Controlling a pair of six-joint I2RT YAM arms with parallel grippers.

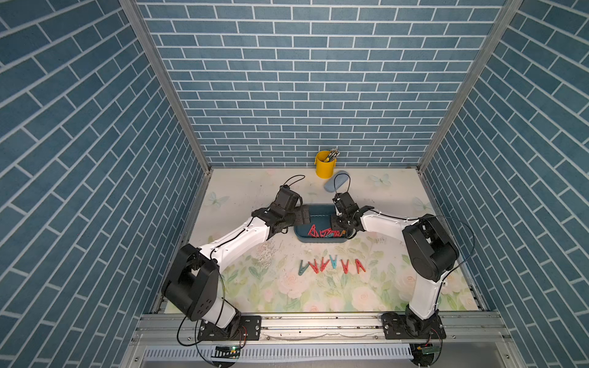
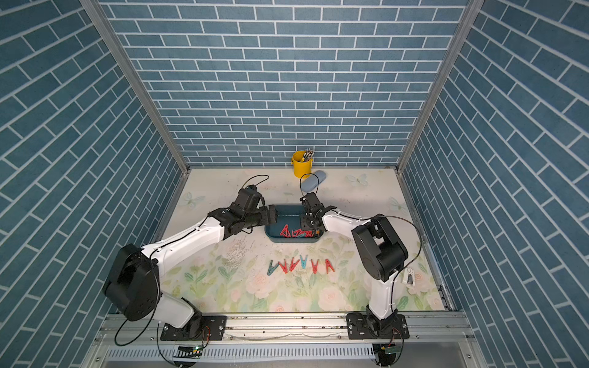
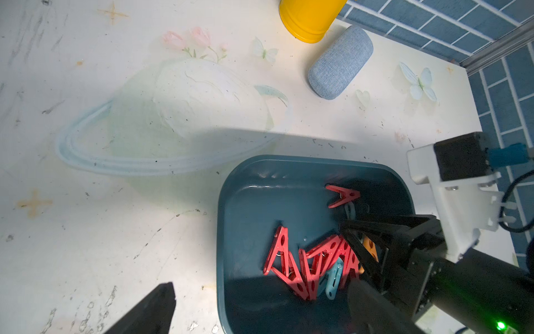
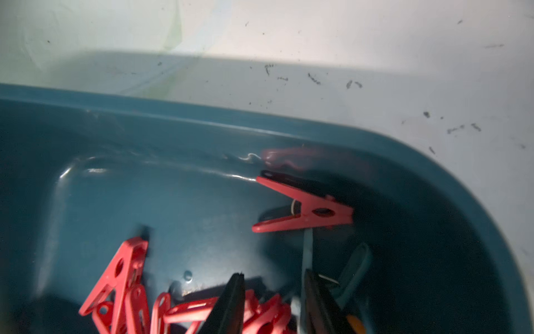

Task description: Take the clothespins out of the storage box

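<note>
A dark teal storage box (image 3: 250, 200) holds several clothespins: red ones (image 4: 114, 278), a lone red one (image 4: 303, 214) near the back wall, dark teal and light blue ones (image 3: 333, 278), and an orange one. My right gripper is down inside the box at its right end, fingers apart over the clothespins; whether anything lies between them is unclear. My left gripper hangs open at the box's left end. Several clothespins (image 1: 344, 265) lie in a row on the table in front of the box.
A yellow bucket (image 1: 324, 164) with utensils and a grey-blue cylindrical object (image 1: 336, 180) stand behind the box. The table's sides are clear apart from the arms and a small black-and-white object on the right.
</note>
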